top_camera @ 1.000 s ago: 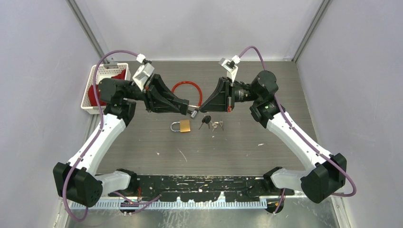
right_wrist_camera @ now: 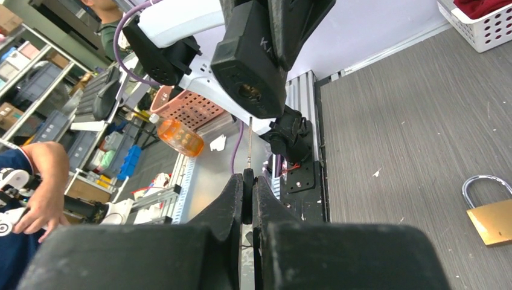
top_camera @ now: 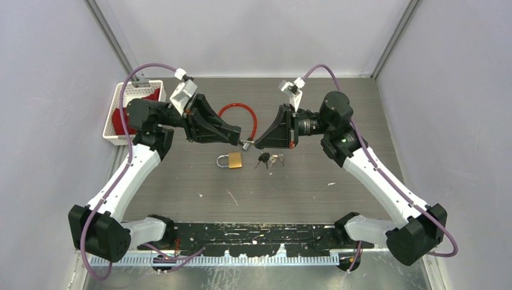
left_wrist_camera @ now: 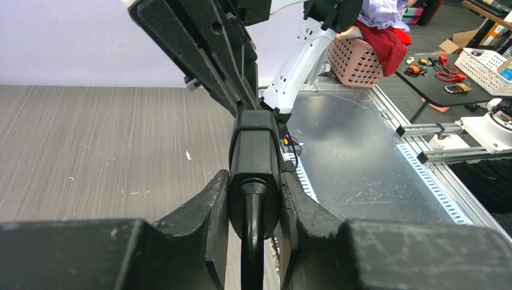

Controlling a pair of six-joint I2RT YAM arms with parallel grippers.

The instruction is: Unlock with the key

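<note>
A black padlock point(left_wrist_camera: 256, 169) sits between the fingers of my left gripper point(top_camera: 236, 136), its dark shackle point(left_wrist_camera: 252, 235) lying along them. On its end face, in the right wrist view, a keyhole point(right_wrist_camera: 249, 92) shows. My right gripper point(top_camera: 256, 144) is shut on a black-headed key point(right_wrist_camera: 247, 184), whose thin blade point(right_wrist_camera: 249, 142) points at the padlock. The blade's tip appears just under the face's lower edge, off the keyhole; the depth between them is hard to judge. Both grippers meet nearly tip to tip above the table.
Below lie a brass padlock point(top_camera: 235, 160), loose keys point(top_camera: 273, 161) and a red cable lock point(top_camera: 252, 115). A white basket point(top_camera: 109, 130) with red cloth stands at the back left. The front and right of the table point(top_camera: 326, 175) are mostly bare.
The right gripper and its key have shifted slightly toward the right and the table's front, widening the gap between the grippers a little. My left arm looks unmoved.
</note>
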